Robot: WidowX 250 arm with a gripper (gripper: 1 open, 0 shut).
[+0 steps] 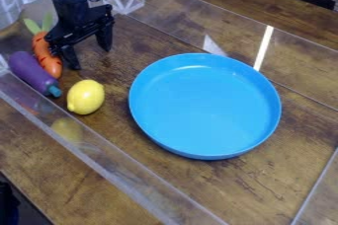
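My black gripper [82, 34] hangs at the upper left, over the wooden surface, with its fingers spread open and nothing seen between them. An orange carrot [47, 56] with a green top lies just below and left of it. A purple eggplant [30, 71] lies beside the carrot, along the clear wall. A yellow lemon [85, 99] sits lower, to the right of the eggplant.
A large blue plate [205, 106] fills the right middle. Clear plastic walls border the area. Bare wood [152, 32] lies above the plate, between it and the gripper.
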